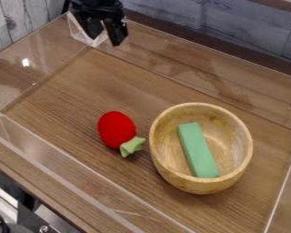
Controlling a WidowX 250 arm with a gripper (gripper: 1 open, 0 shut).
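Observation:
The black gripper point(97, 32) is at the top left of the camera view, above the wooden floor; its fingers look apart, with nothing seen between them. A yellow bowl point(173, 173) at the lower right holds a green bar point(196, 149). Left of the bowl lies a red object point(116, 127) with a light green end, like a vegetable.
The back middle and back right of the wooden surface point(209, 64) are clear. Pale walls border it at the back and left.

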